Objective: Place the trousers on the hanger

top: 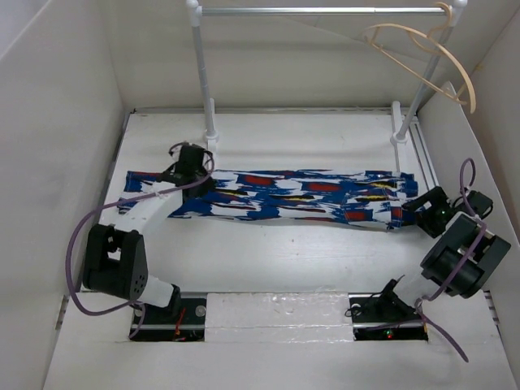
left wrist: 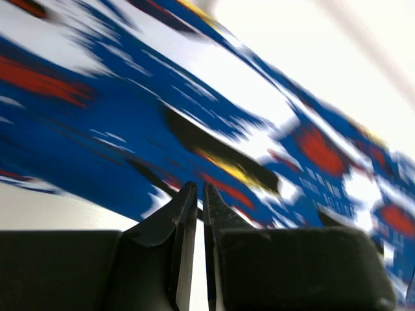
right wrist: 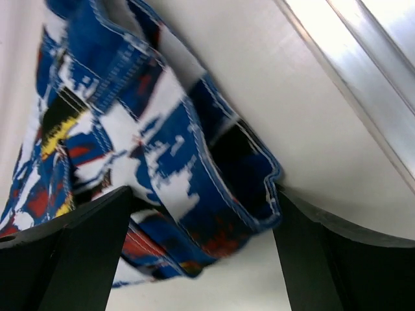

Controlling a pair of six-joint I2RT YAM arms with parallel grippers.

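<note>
The trousers, patterned in blue, white, red and black (top: pixel 280 195), lie stretched across the table from left to right, the waist end at the right. My left gripper (top: pixel 205 185) is over the left leg part, inward from the leg end. In the left wrist view, its fingers (left wrist: pixel 185 217) are together with no cloth visibly pinched between them. At the waist end is my right gripper, open, the blurred waist corner (right wrist: pixel 227 214) lying between its spread fingers. The wooden hanger (top: pixel 406 31) hangs at the upper right.
A metal rail (top: pixel 325 11) on white posts spans the back, its feet reaching the table behind the trousers. White walls stand close at both sides. The table in front of the trousers (top: pixel 276 256) is clear.
</note>
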